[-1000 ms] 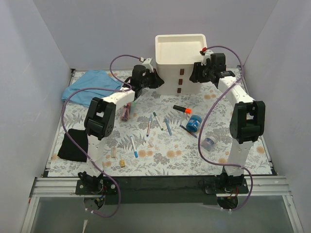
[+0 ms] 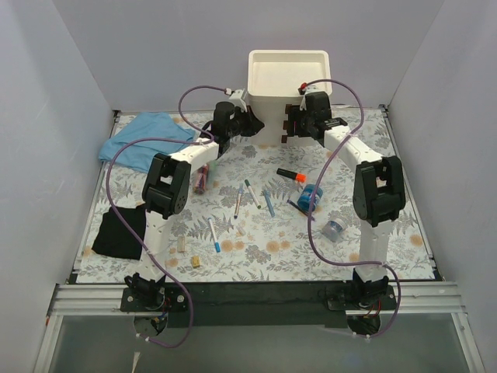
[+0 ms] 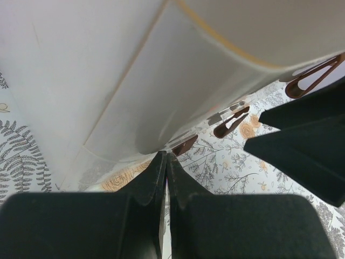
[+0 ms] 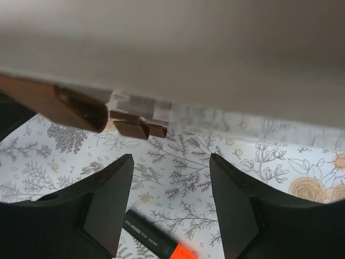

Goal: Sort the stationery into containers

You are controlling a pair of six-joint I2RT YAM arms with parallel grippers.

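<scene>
A white drawer unit (image 2: pixel 273 124) with brown handles stands at the back of the table. My left gripper is shut against or close by its left side, nothing showing between the fingers. In front of the handles, my right gripper stands part open with an empty gap. Below it lies a black-and-orange marker (image 2: pixel 291 176). Several pens are scattered mid-table, among them a green one (image 2: pixel 252 193), a blue one (image 2: pixel 269 203) and a white-and-blue one (image 2: pixel 214 235). A blue round item (image 2: pixel 310 196) and a clear cup (image 2: pixel 333 229) sit to the right.
A blue cloth (image 2: pixel 144 141) covers the back left, a black cloth (image 2: pixel 118 233) the front left. A pinkish item (image 2: pixel 201 179) lies near the left arm. Two small blocks, one yellow (image 2: pixel 195 262) and one tan (image 2: pixel 181 244), are near the front. The front right is bare.
My right gripper has moved left across the front of the drawer unit, to its handles. The unit's top has shifted slightly toward the back. My left gripper has hardly moved.
</scene>
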